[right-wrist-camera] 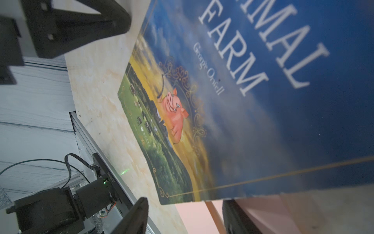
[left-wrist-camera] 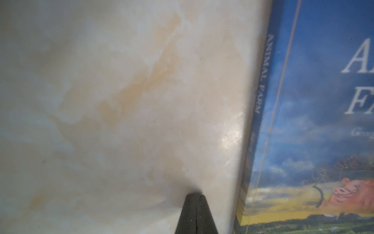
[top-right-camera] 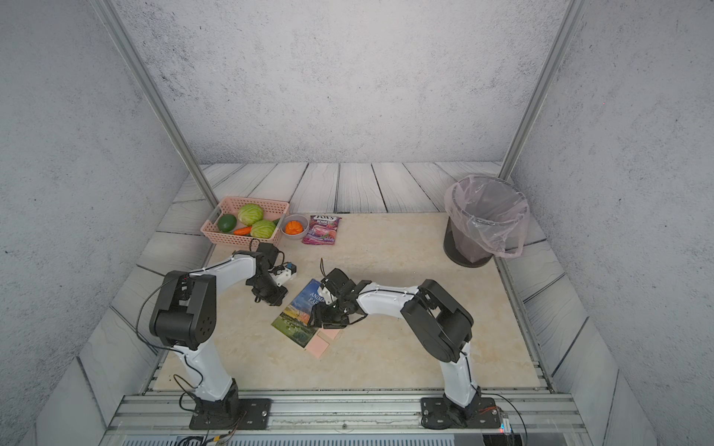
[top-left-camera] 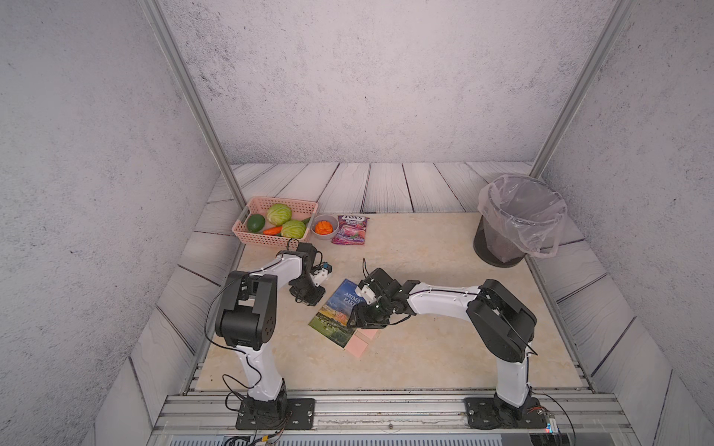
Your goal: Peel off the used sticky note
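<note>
The blue Animal Farm book (top-left-camera: 331, 316) lies on the table. Pink sticky notes (top-left-camera: 357, 345) (right-wrist-camera: 194, 218) stick out from its right edge. My left gripper is shut just beside the book's spine in the left wrist view, with nothing showing between its fingers. My right gripper is part open at the book's edge over the pink notes, its two fingertips apart; it covers part of the book in both top views.
A trash bin (top-left-camera: 520, 215) with a bag stands at the back right. A basket of vegetables (top-left-camera: 260, 238), a bowl (top-left-camera: 324, 226) and a snack pack (top-left-camera: 349, 230) are at the back left. The table's right middle is clear.
</note>
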